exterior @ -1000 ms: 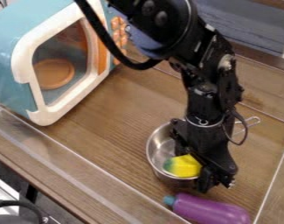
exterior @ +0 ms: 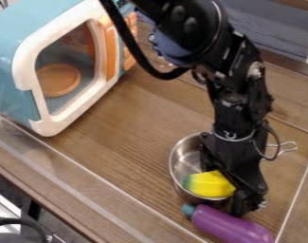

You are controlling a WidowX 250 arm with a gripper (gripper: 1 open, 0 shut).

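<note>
A yellow object (exterior: pixel 209 183) with a green end sits in a steel pot (exterior: pixel 184 158), which has a handle to the right. My black gripper (exterior: pixel 232 185) is down at the pot's right side, over and beside the yellow object; its fingertips are partly hidden, so whether they touch it is unclear. A purple bottle (exterior: pixel 232 224) with a teal cap lies just in front of the pot.
A blue and white toy microwave (exterior: pixel 22 66) with an orange disc inside stands at the back left. The wooden counter (exterior: pixel 105 161) is clear left of the pot. A dark cable is at the lower left.
The arm has shifted slightly right, and the pot with the yellow object has moved a little to the right with it.
</note>
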